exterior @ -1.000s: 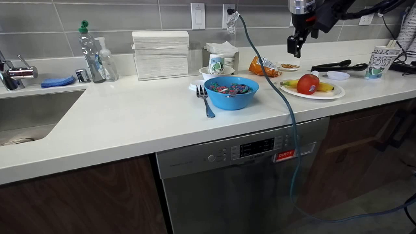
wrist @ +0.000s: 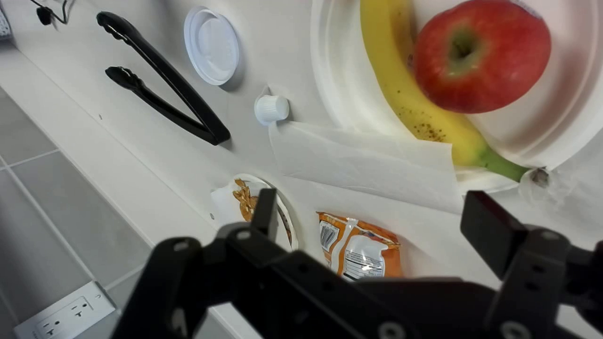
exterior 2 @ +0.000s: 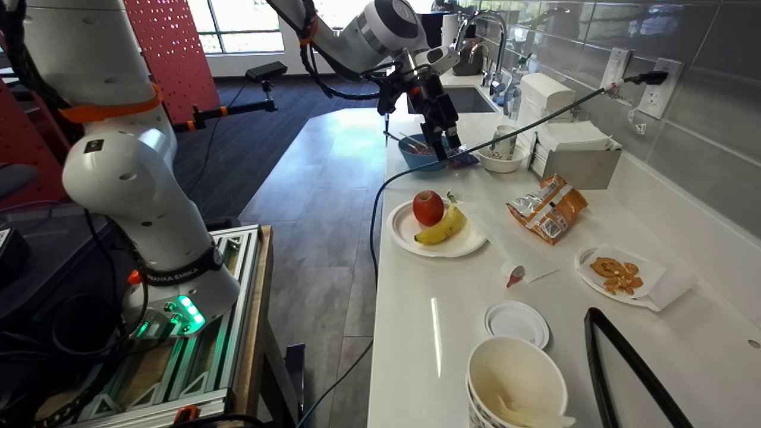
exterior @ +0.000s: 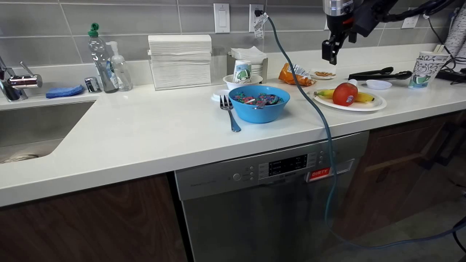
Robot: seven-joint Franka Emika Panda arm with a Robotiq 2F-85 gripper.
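My gripper hangs open above the counter, its two dark fingers wide apart in the wrist view with nothing held between them. Below it lies an orange snack bag, partly covered by the gripper body. A red apple and a yellow banana rest on a white plate, to one side of the fingers. Exterior view 1 shows the gripper well above the countertop, behind the plate. The small plate of pretzels is partly hidden by one finger.
Black tongs, a white lid and a small white cap lie nearby. A blue bowl of wrapped candy stands beside a fork. A hanging cable crosses the counter. Clear countertop lies toward the sink.
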